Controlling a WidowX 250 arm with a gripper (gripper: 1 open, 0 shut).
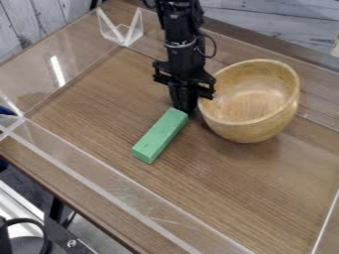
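Observation:
My black gripper (185,91) hangs down from the top centre, its fingers low at the left rim of a large tan wooden bowl (260,91); whether they hold anything is hidden or too small to tell. A green rectangular block (161,135) lies on the wooden table (79,139), below and a little left of the gripper, its far end right at the fingertips.
A small white wire-like object (121,25) stands at the back left. Black cables lie at the lower left edge. The table is otherwise clear to the left and in front.

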